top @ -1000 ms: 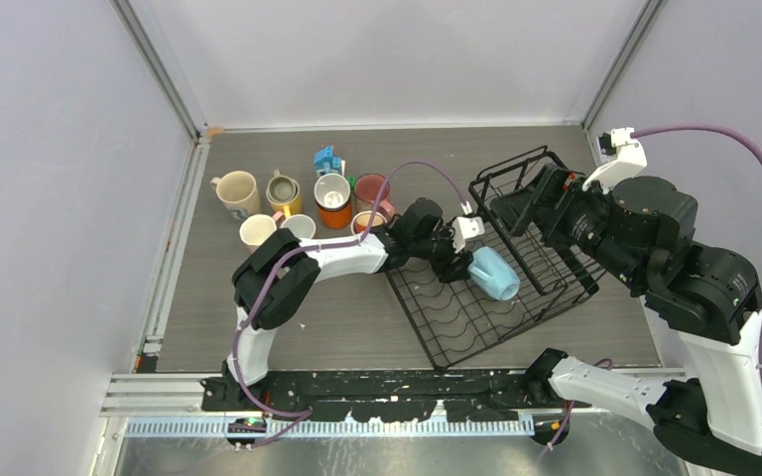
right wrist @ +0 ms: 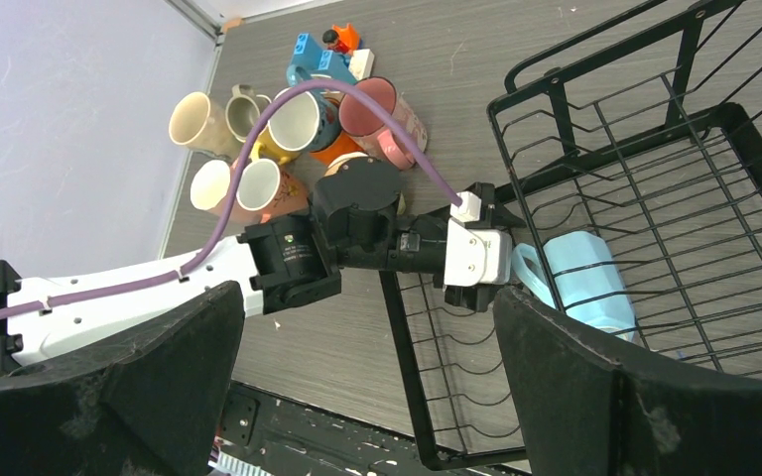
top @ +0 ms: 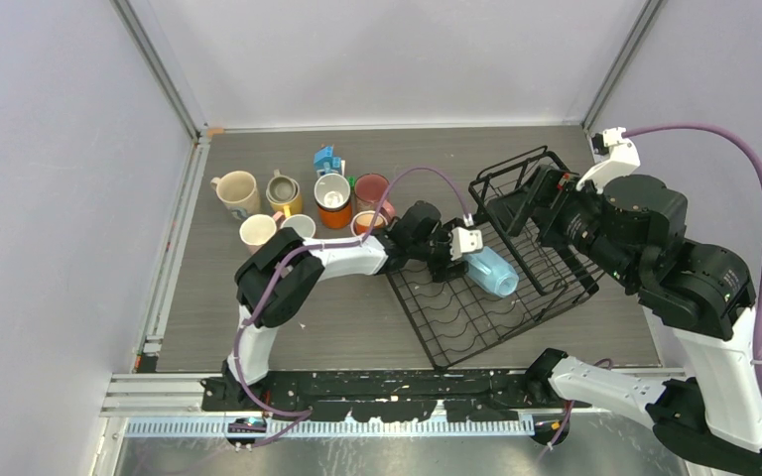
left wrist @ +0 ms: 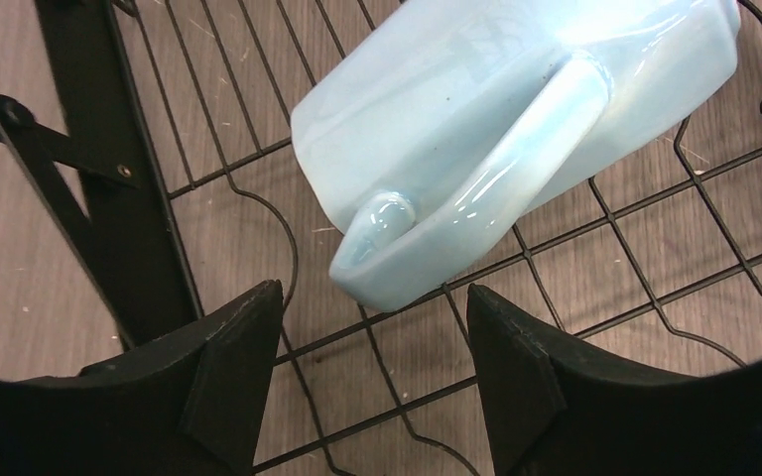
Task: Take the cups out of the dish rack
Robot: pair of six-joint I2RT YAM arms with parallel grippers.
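One light blue cup (top: 492,272) lies on its side on the lower level of the black wire dish rack (top: 468,349), partly behind the upper tier's wires in the right wrist view. In the left wrist view the cup's handle (left wrist: 496,188) points toward my left gripper, which stands open with nothing clasped. The handle's lower end is just beyond the gap between its fingertips; contact cannot be told. Over the upper tier, my right gripper is open and empty, well apart from the cup.
Several mugs stand on the table at the left, among them a cream mug (top: 238,193) and a pink mug (top: 371,191). Blue toy bricks (top: 327,161) sit behind them. The raised upper tier (top: 526,164) overhangs the rack's right side. Front left table is clear.
The cup has turned a little. My right arm has drifted slightly left.
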